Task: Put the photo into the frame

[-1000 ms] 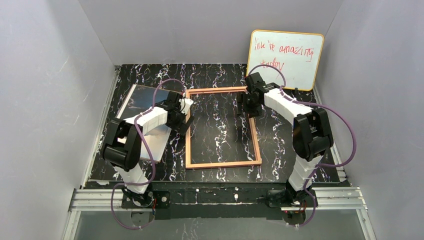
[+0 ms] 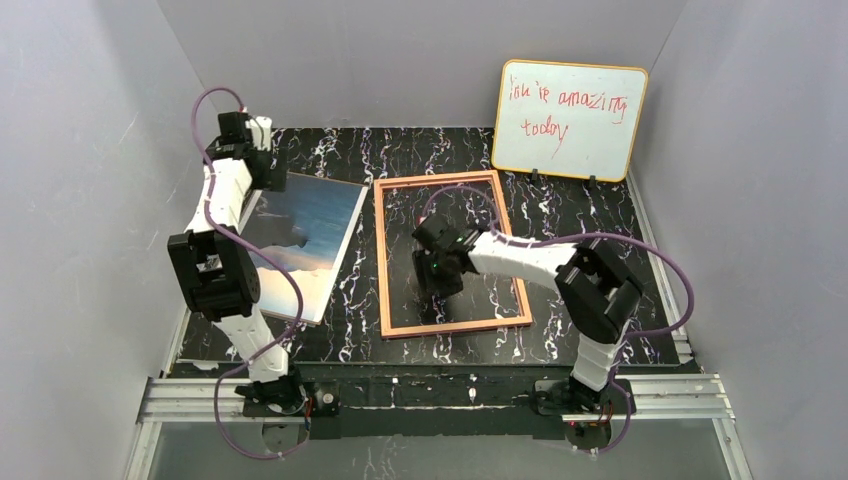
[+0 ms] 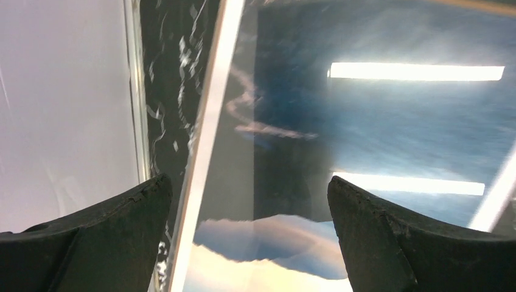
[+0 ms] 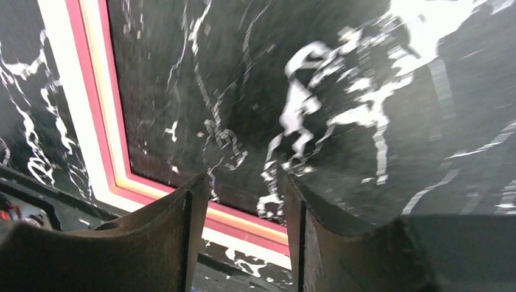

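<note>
The photo [image 2: 315,225], a dusk scene of dark sky and pale cloud, lies flat on the left of the table. Its glossy surface and pale left edge fill much of the left wrist view. Over its upper left part my left gripper [image 2: 268,178] stands open, nothing between its widely spread fingers. The empty orange frame [image 2: 384,260] rests on the table to the photo's right. My right gripper [image 2: 437,285] hangs above the frame's opening; its fingers [image 4: 195,213] are apart with nothing held. The frame's near-left corner [image 4: 118,188] shows in the right wrist view.
A whiteboard [image 2: 575,120] with red writing leans at the back right. Grey walls [image 2: 110,180] close in the left and right sides. Bare marble tabletop [image 2: 560,320] lies right of the frame, with a narrow strip between frame and photo.
The left gripper has left the frame's left edge and swung left over the photo. The right gripper has moved from the frame's right edge to above its opening. The frame has shifted slightly right.
</note>
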